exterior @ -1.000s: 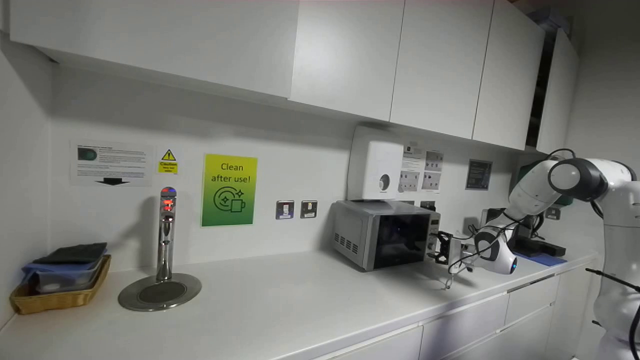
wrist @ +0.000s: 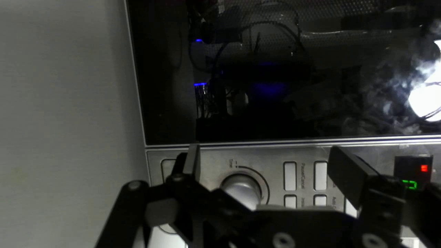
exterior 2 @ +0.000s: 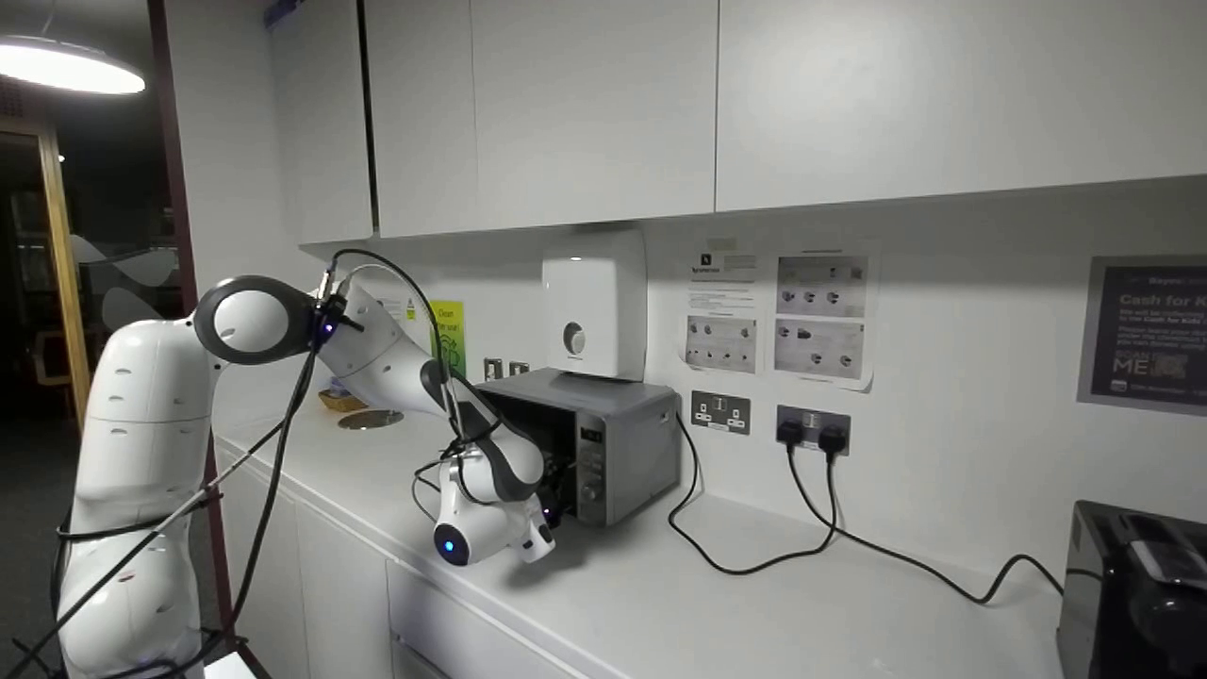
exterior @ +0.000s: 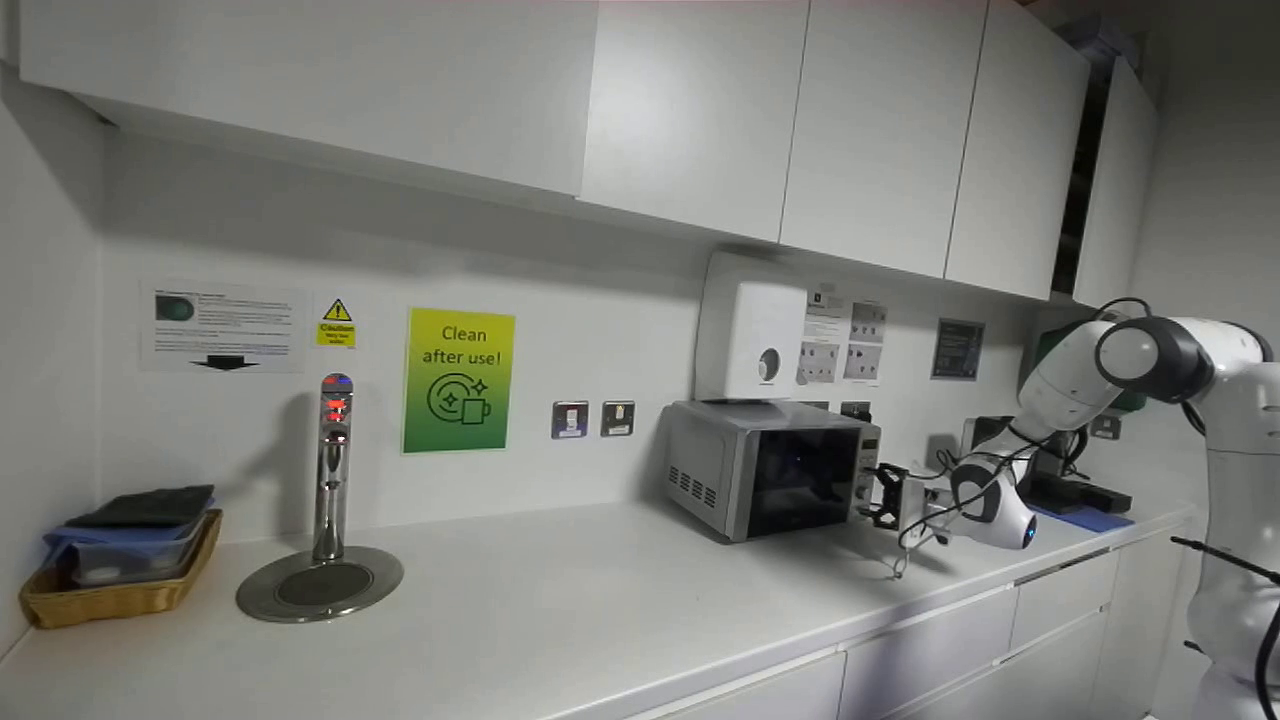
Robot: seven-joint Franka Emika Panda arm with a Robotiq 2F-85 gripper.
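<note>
A silver microwave with a dark glass door stands on the counter against the wall; its door is closed. My gripper is at the right side of its front, by the control panel. In the wrist view the gripper is open, its two fingers spread wide with nothing held between them. The round time knob and several pale buttons show in the gap. Part of the panel is hidden behind the gripper's body. Whether a fingertip touches the panel I cannot tell.
A white dispenser hangs just above the microwave. Its black cable trails over the counter to the right. A toaster-like black appliance stands at the far right. The counter left of the microwave is clear up to the tap.
The arm's wrist has shifted very slightly, toward the right in the exterior view. The microwave and everything else stand as before.
</note>
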